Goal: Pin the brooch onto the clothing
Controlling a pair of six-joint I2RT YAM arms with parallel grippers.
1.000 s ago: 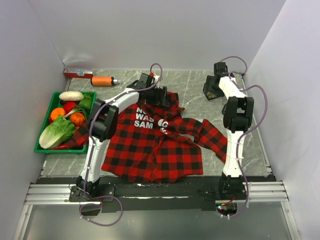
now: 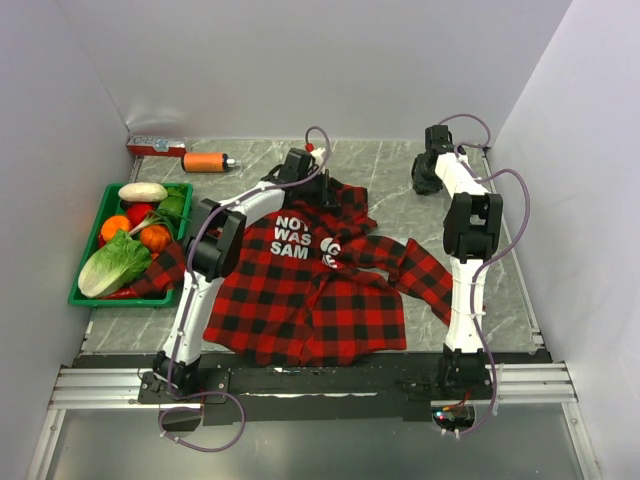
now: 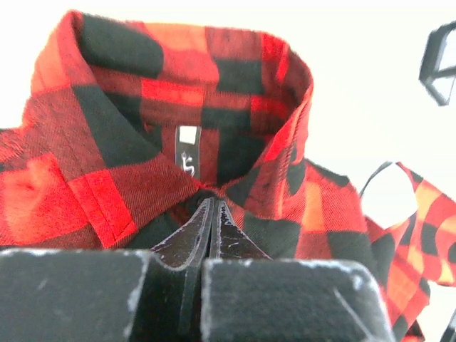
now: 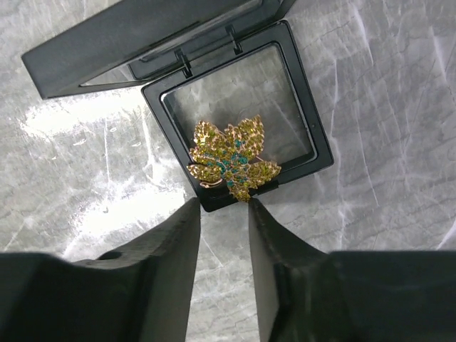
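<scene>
The red and black checked shirt (image 2: pixel 300 310) lies spread over the middle of the table with white lettering on its front. At its collar (image 3: pixel 235 64), my left gripper is shut, its tips against the cloth; whether a fold is pinched between them is hidden. A gold leaf-shaped brooch with blue-green stones (image 4: pixel 231 157) rests on the near edge of a small black case (image 4: pixel 303 107) with a clear window, its lid raised. My right gripper is open, its fingertips either side of the brooch's near lobe, with a gap between them.
A green basket (image 2: pixel 75 290) of vegetables stands at the left, overlapped by a sleeve. An orange bottle (image 2: pixel 205 162) and a red box (image 2: pixel 157 146) lie at the back left. Bare tabletop (image 2: pixel 390 215) separates the shirt from the case.
My left gripper's fingers have come together at the collar, and the upper shirt has shifted slightly right. My right gripper has moved only slightly, and the case beneath it has turned a little.
</scene>
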